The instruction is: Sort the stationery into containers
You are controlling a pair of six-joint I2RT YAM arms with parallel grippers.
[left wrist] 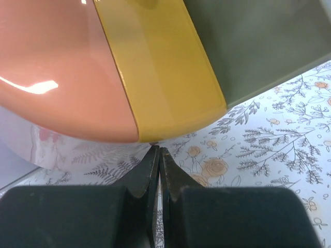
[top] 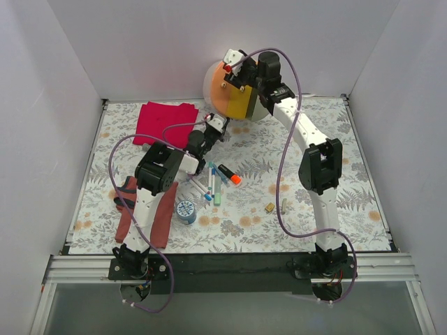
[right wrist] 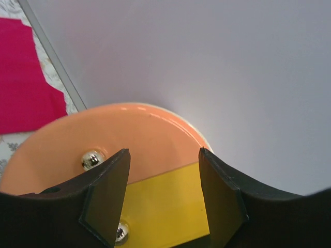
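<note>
The round container, with its orange section (top: 218,98), yellow section (top: 239,105) and grey-green section (left wrist: 243,46), stands against the back wall. My right gripper is open over the container's upper part, nothing between its fingers; two shiny knobs show below and to the left. Low at the front of the container, my left gripper is shut with nothing visible between its fingers, just under the yellow section's lower edge. Loose stationery lies mid-table: several pens (top: 213,183) and a black-and-orange item (top: 229,174).
A red cloth (top: 162,120) lies at the back left, a brownish-red one (top: 162,222) nearer the front. A round blue tin (top: 186,211) stands front of centre. To the right are a small yellow block (top: 269,207) and a thin piece (top: 283,206). The right side is mostly clear.
</note>
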